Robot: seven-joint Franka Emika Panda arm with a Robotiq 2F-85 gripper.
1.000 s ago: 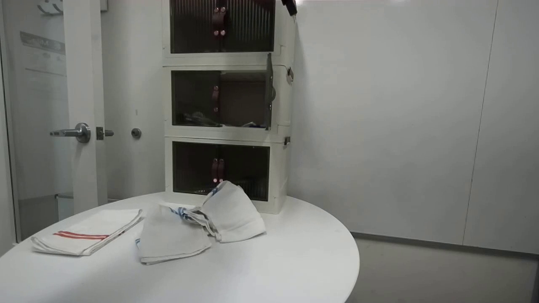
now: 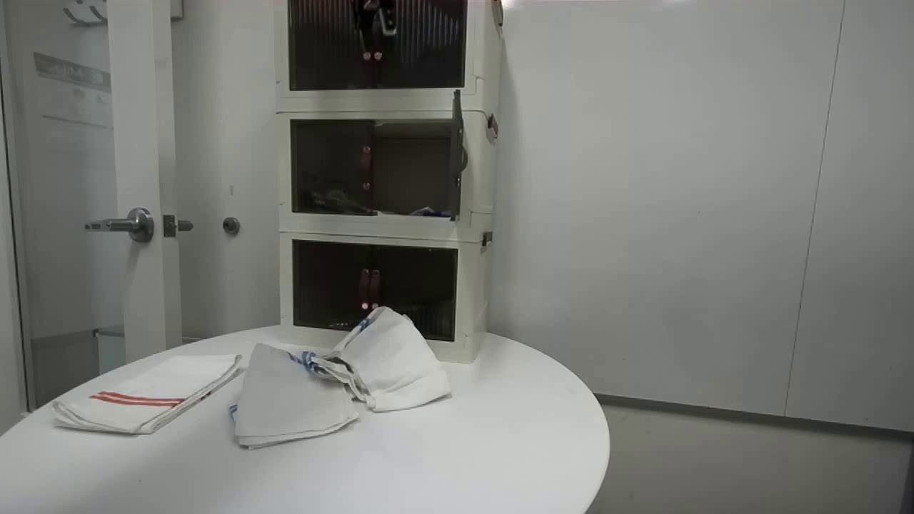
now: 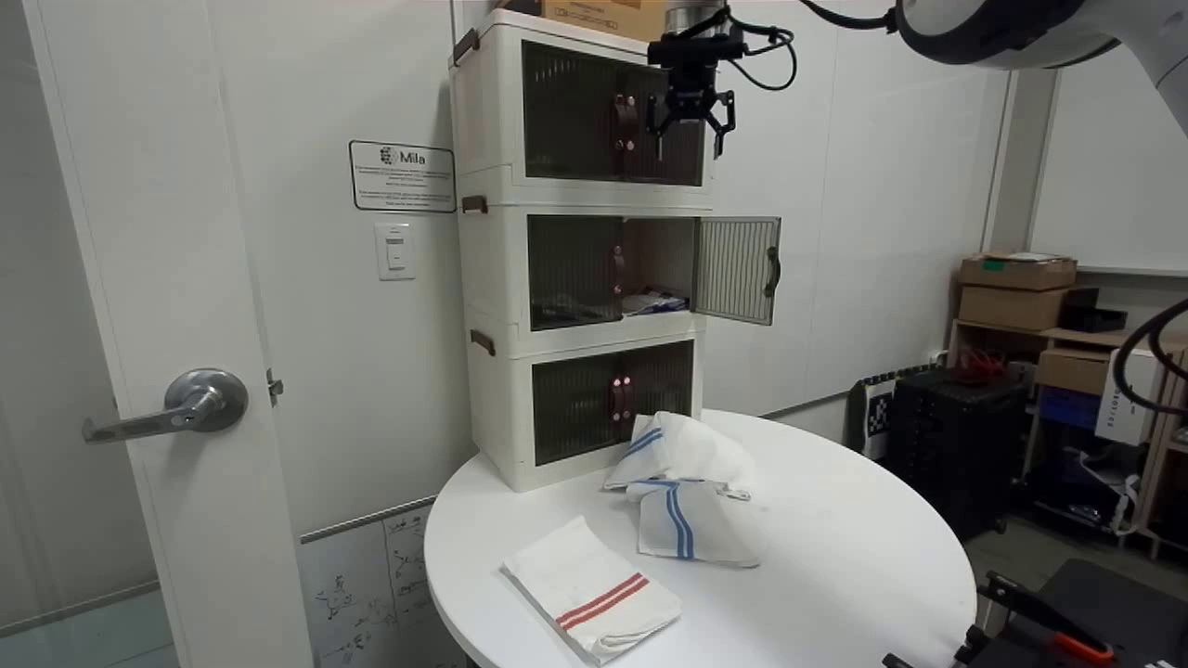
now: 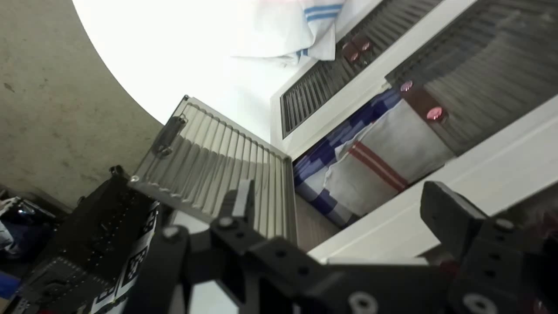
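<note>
High before the top cabinet compartment, my gripper [image 3: 690, 147] points downward, its fingers spread with nothing between them. The wrist view looks past the open gripper into the middle compartment of the white cabinet [image 4: 405, 225], whose ribbed right door [image 3: 737, 271] is swung out. Inside lie a white towel with red stripes [image 4: 384, 162] and a blue checked cloth [image 4: 327, 151]. On the round table are a flat folded red-striped towel [image 3: 590, 584], a blue-striped towel [image 3: 713, 529], and a crumpled blue-striped towel [image 3: 696, 451] against the cabinet.
The middle compartment's left door [image 3: 574, 273] is closed, as are the top and bottom doors. Bare tabletop [image 3: 858, 523] stretches to the right of the towels. A black case [image 3: 958, 445] stands on the floor beyond the table.
In exterior view 1 the gripper has moved left, from the cabinet's upper right edge to in front of the top compartment's handles. Towels and doors look unmoved.
</note>
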